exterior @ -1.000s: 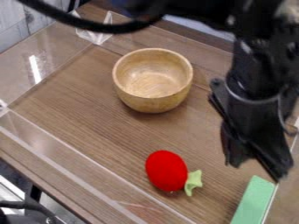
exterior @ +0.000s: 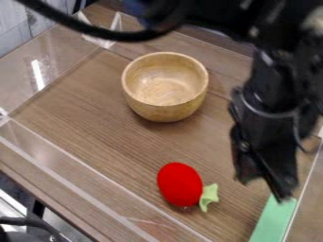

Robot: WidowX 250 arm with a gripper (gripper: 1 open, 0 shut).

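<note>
The black arm and gripper (exterior: 267,142) fill the right side of the camera view, blurred, hanging over the right of the table above a green object (exterior: 271,222), partly hidden. A red vegetable-like toy (exterior: 179,184) with a pale green top lies at the lower middle, left of the gripper. A wooden bowl (exterior: 164,106) sits empty at the upper middle. The finger tips are too blurred to show clearly how they stand.
The wooden table (exterior: 89,132) is clear left of the bowl and toy. Its left edge, with a clear rim, runs along the lower left. Dark cables cross the top and bottom left.
The arm and gripper have shifted slightly and blurred, coming lower on the right compared with a second ago. The bowl and red toy have not moved.
</note>
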